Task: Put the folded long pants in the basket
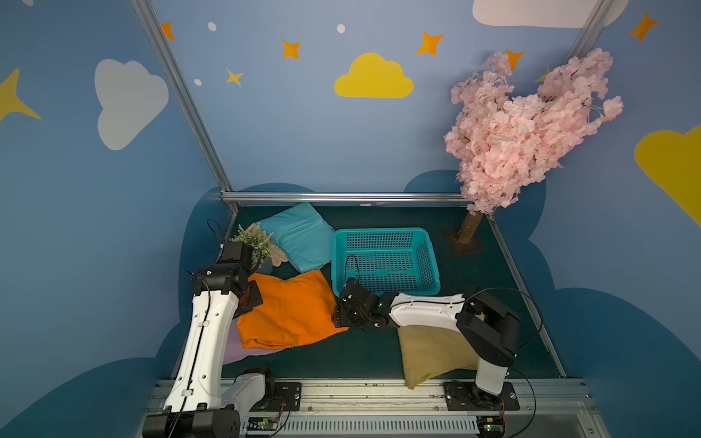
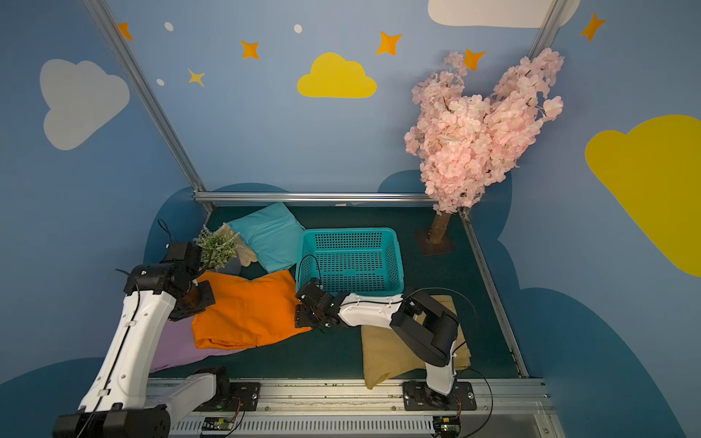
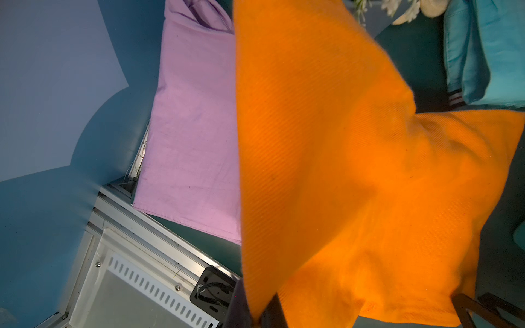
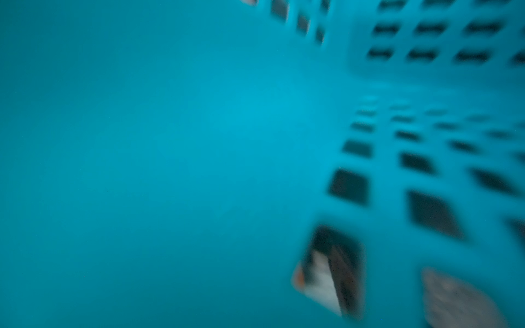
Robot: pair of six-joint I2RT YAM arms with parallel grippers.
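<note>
Folded orange pants (image 1: 292, 310) lie on the floor left of the empty-looking teal basket (image 1: 432, 273). In the left wrist view, a raised fold of orange cloth runs down between the fingers of my left gripper, which is shut on it. My right gripper (image 1: 340, 321) is at the pants' right edge, just in front of the basket's near left corner. Its dark fingers (image 3: 464, 311) show beside the cloth at the lower right of the left wrist view; their gap is unclear. The basket fills the right wrist view, hiding these fingers.
Under the orange pants is a lilac garment (image 3: 191, 125). A blue folded garment (image 1: 299, 237) and a potted plant (image 1: 255, 244) stand behind. Tan cloth (image 1: 434, 354) lies beneath the right arm. Right of the basket, near the blossom tree (image 1: 471, 226), the floor is free.
</note>
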